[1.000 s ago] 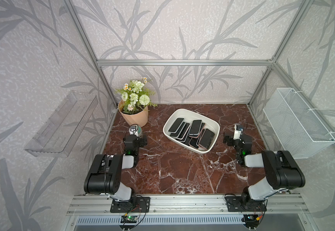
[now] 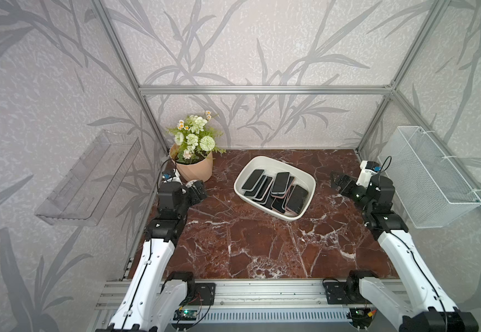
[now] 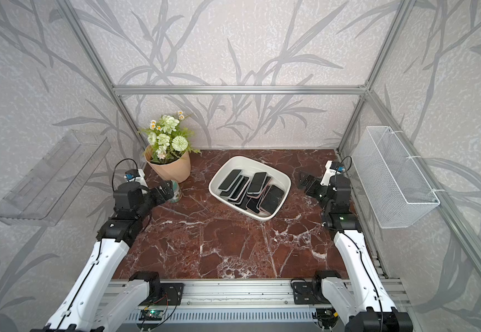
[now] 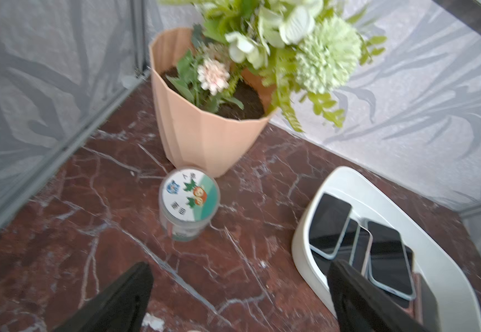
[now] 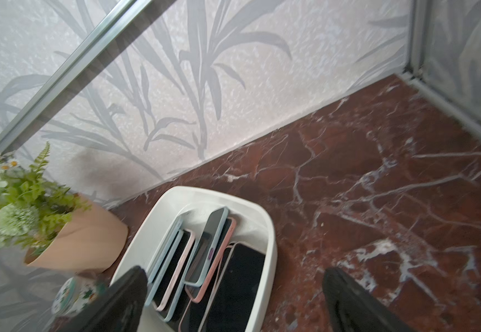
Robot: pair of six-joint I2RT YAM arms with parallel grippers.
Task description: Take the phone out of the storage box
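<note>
A white storage box [image 2: 296,211] sits mid-table holding several phones [image 2: 280,183], lying stacked and overlapping; they also show in the right wrist view [image 5: 234,282]. My left gripper [image 2: 195,191] is raised left of the box, open, above a small round jar [image 4: 187,202]; in its wrist view the dark fingers [image 4: 121,296] stand wide apart with nothing between. My right gripper [image 2: 341,182] is raised right of the box, open and empty, its fingers [image 5: 351,298] spread over bare marble.
A peach flower pot [image 3: 174,168] stands at the back left. A clear tray [image 2: 85,182] hangs on the left wall, a white mesh basket [image 2: 428,182] on the right wall. The table's front middle is clear.
Both arms have risen from folded postures to extended ones. My grippers are higher, the left slightly further left. The box and phones are unmoved.
</note>
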